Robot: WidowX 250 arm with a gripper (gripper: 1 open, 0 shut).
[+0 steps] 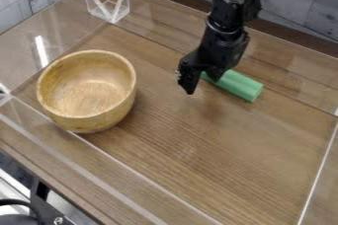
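The black gripper (201, 73) is open, pointing down over the middle of the wooden table, with its fingers at the upper-left end of a green block (235, 88) lying flat. Whether the fingers surround that end or only hover at it is unclear; part of the block is hidden behind the gripper.
A tan round bowl (86, 111) sits at the left. A clear plastic object (110, 7) stands at the back left. The front and right of the table (224, 170) are bare.
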